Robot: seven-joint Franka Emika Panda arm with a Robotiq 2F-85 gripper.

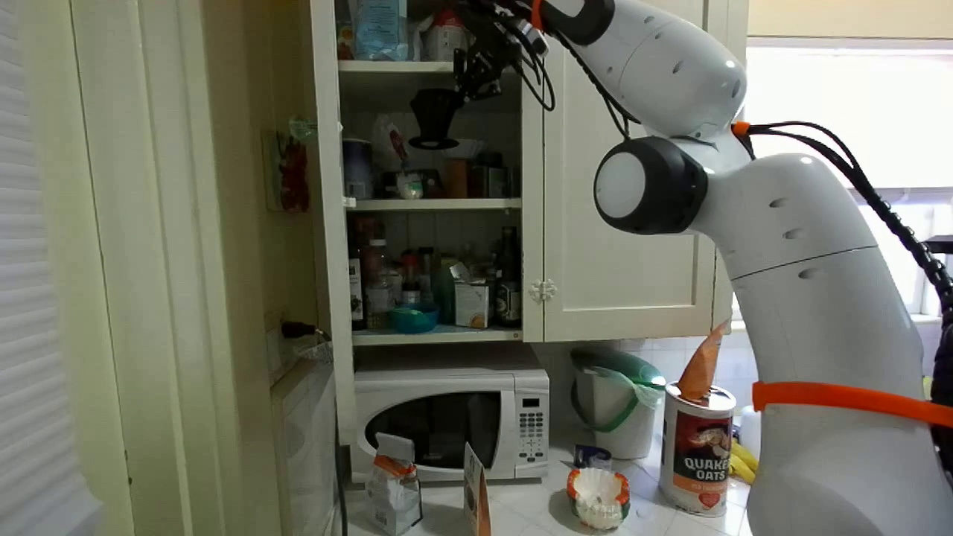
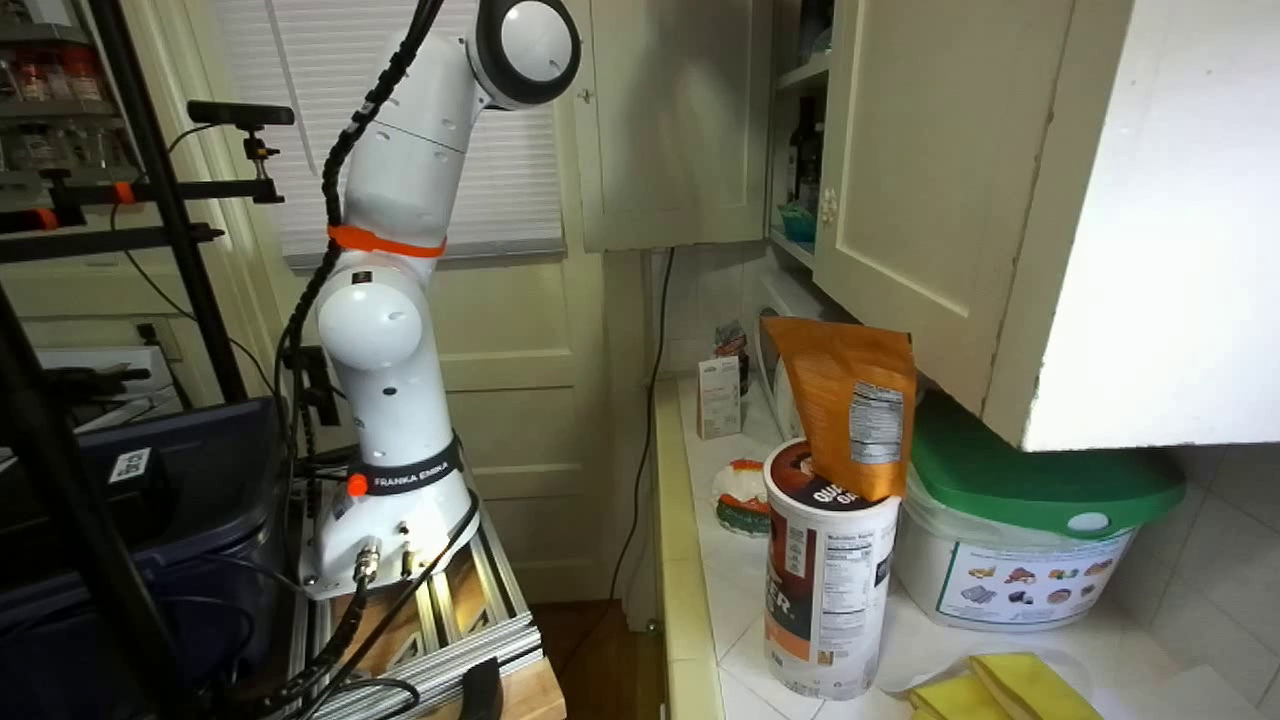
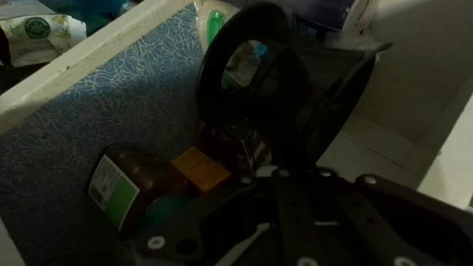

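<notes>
A black cone-shaped dripper (image 1: 435, 115) with a round flange at its base hangs in front of the open cupboard's upper compartment. My gripper (image 1: 466, 85) is shut on it from the upper right. In the wrist view the dripper (image 3: 317, 84) fills the upper middle, its ring-shaped flange towards the left, and my dark gripper meets its near side. The exact contact of the fingers is lost in shadow. Beneath the dripper, the middle shelf (image 1: 433, 205) holds several items. Exterior view 2 does not show the gripper or the dripper.
On the middle shelf stand a dark canister (image 1: 357, 168), a small bag (image 1: 409, 184) and an orange box (image 1: 456, 178). The upper shelf (image 1: 393, 67) lies behind the gripper, level with its fingers. A shut cupboard door (image 1: 630, 205) is at the right. Below sits a microwave (image 1: 451, 415).
</notes>
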